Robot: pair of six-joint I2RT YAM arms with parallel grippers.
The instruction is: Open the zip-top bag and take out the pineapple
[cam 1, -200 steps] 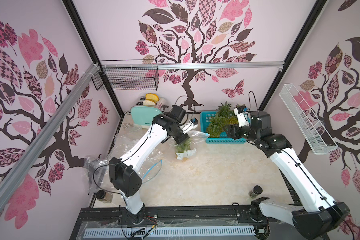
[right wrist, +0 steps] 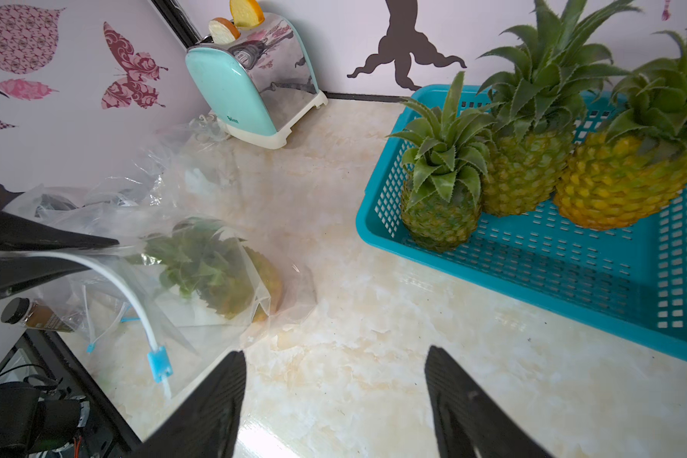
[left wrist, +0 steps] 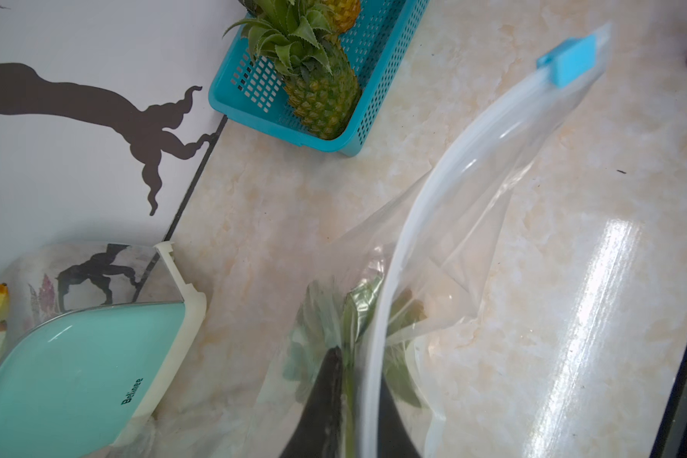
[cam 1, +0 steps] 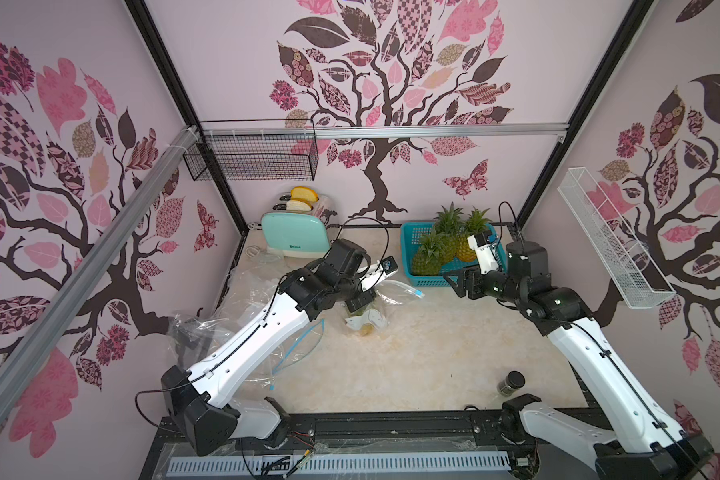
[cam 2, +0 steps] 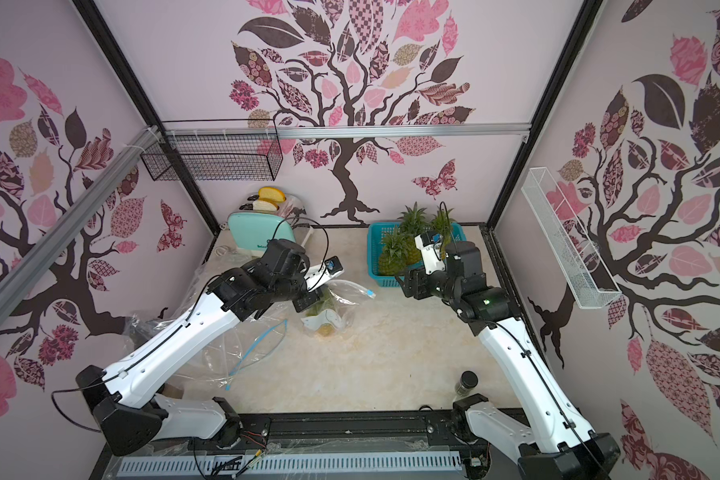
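Note:
A pineapple (right wrist: 267,284) lies inside the clear zip top bag (right wrist: 297,290), its leafy crown toward my left gripper. The bag's pale zip strip curves up to a blue slider (left wrist: 571,61) at its free end. My left gripper is at the bag's mouth, its two dark fingers (right wrist: 53,233) slightly apart, with the strip running between them. Whether they press on the film is unclear. In the top left view, the left arm's gripper hides part of the pineapple and bag (cam 1: 368,321). My right gripper stands open and empty, before the blue basket.
The blue basket (right wrist: 458,271) holds several pineapples at the back right. A mint toaster (cam 1: 296,232) stands at the back left. Another clear bag with a blue zip (cam 1: 296,348) lies at the left. A jar (cam 1: 511,382) stands front right. The middle of the table is clear.
The left forearm has swung left and lower, while its gripper shifted up and toward the front. The bag and pineapple have tipped and moved a little toward the front. The right gripper lowered slightly.

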